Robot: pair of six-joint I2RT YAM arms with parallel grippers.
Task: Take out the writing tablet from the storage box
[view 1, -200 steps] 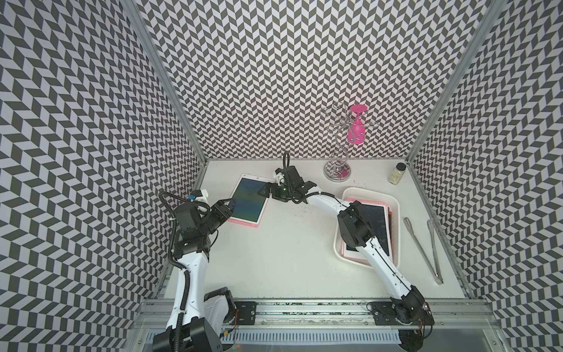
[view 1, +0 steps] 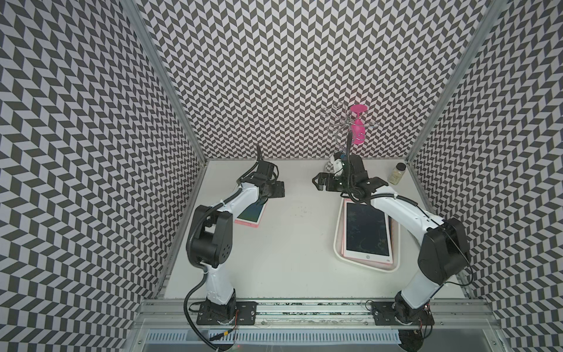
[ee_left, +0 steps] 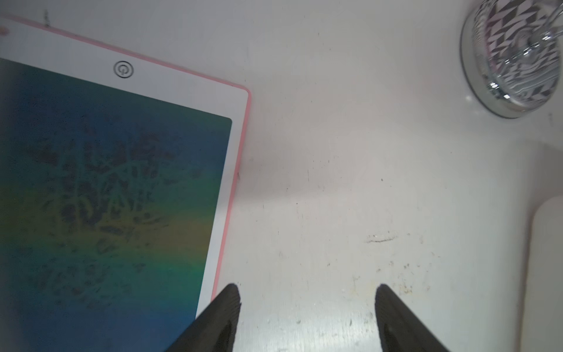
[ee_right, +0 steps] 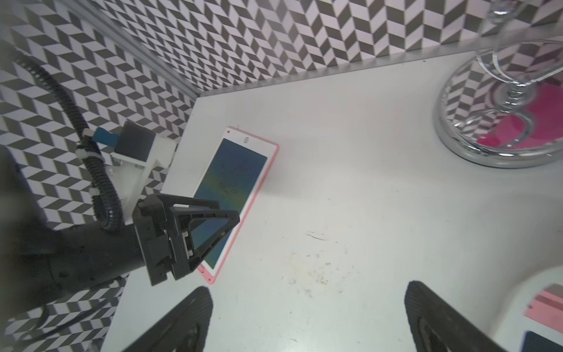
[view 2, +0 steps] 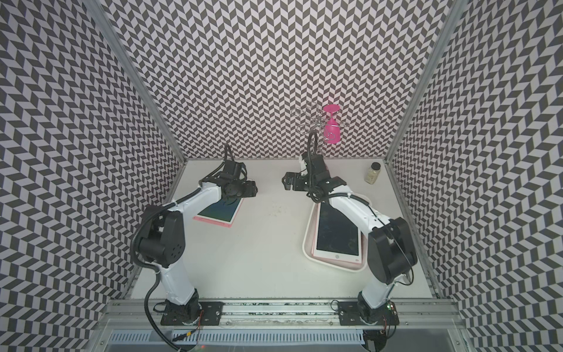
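One pink-edged writing tablet (ee_left: 111, 193) lies flat on the table at the left; in the top left view the left arm covers its upper part. A second white-framed tablet (view 1: 367, 228) rests in the white storage box (view 1: 338, 234) at the right, partly under the right arm in the top right view. My left gripper stands open above the table, just right of the left tablet, with nothing between its fingers. Over the table's middle, left of the box's far end, my right gripper is open and empty too.
A chrome rack (ee_right: 498, 152) holding a pink glass (view 1: 358, 132) stands at the back, its base hidden behind the right arm in the top left view. Near the right back corner is a small jar (view 2: 373, 173). The table's middle (view 1: 293, 246) is clear.
My left gripper has moved right and away from the front, across the left tablet. The right gripper has drawn back to the right, away from that tablet. Both tablets stay in place.
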